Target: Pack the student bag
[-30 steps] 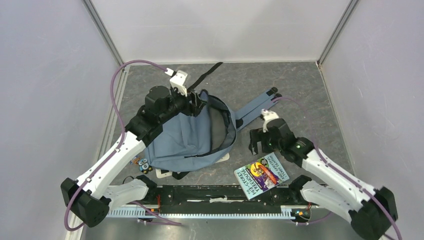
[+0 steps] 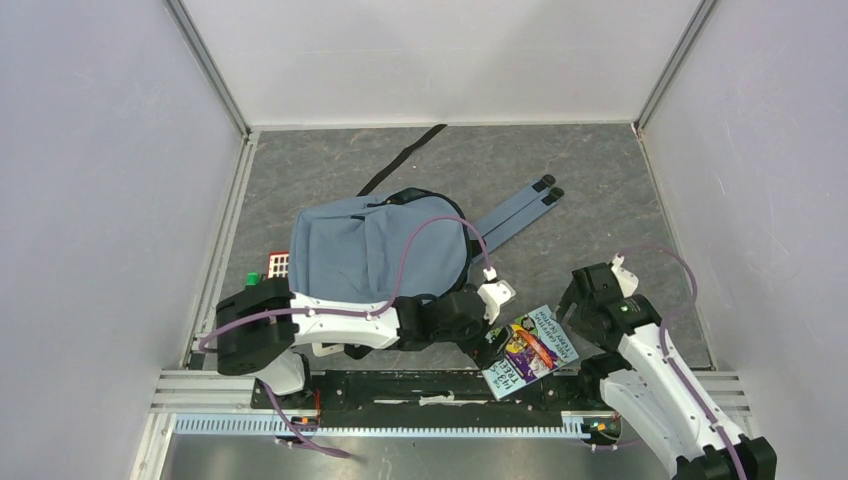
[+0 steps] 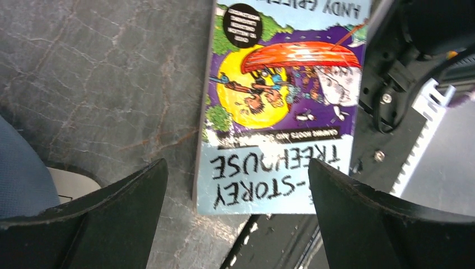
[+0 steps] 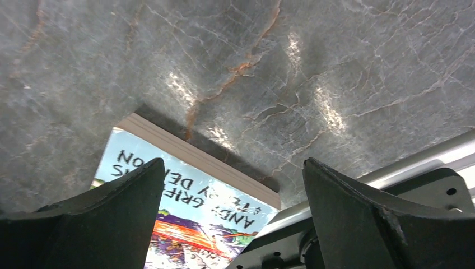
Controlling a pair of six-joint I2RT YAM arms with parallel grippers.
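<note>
A blue-grey student bag (image 2: 385, 240) lies on the left half of the floor, its straps reaching to the right. In front of it on the right, a book (image 2: 530, 355) with a purple and yellow cover lies flat near the front rail. Over the book's left side is my left gripper (image 2: 490, 345); its fingers stand apart at the near end of the book (image 3: 280, 112), nothing between them gripped. My right gripper (image 2: 568, 308) is open too, just above the book's right end. In the right wrist view one corner of the book (image 4: 207, 196) shows between and beneath the fingers.
A red-and-white gridded item (image 2: 278, 265) and a green-topped item (image 2: 253, 279) lie left of the bag. A black rail (image 2: 440, 385) runs along the front edge. The grey floor (image 2: 610, 190) at back right is clear.
My left arm has swung from above the bag to the right and down to the book. My right gripper has shifted right to the book's far end. The bag's opening has sagged flatter.
</note>
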